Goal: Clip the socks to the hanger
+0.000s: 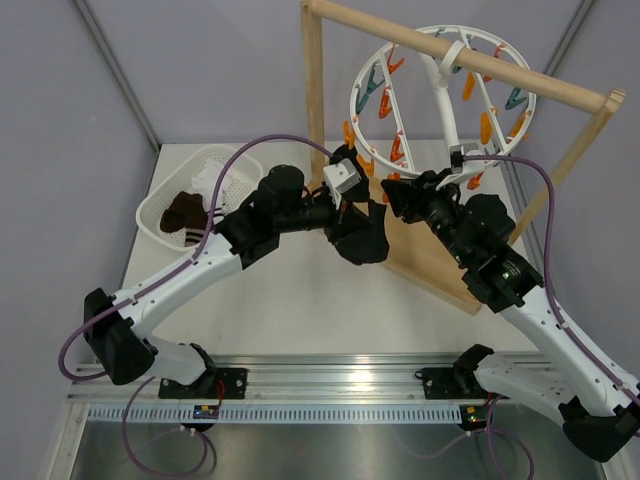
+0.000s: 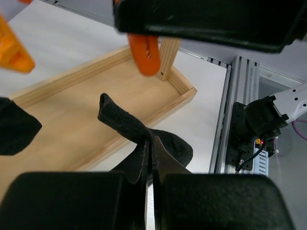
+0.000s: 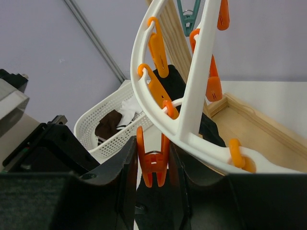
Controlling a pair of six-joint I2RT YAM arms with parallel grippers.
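My left gripper (image 1: pixel 352 205) is shut on a black sock (image 2: pixel 120 117), lifted near the hanger's lower edge; the sock (image 1: pixel 365 240) hangs from its fingers. My right gripper is shut on an orange clip (image 3: pixel 152 163) on the white ring hanger (image 3: pixel 194 120). Another black sock (image 3: pixel 175 81) hangs behind orange clips at the ring's left side. More orange and teal clips hang around the ring.
A wooden frame (image 1: pixel 460 58) holds the hanger over a wooden tray (image 1: pixel 430 290). A white basket (image 1: pixel 150 210) with brown and white socks stands at the back left. The front of the table is clear.
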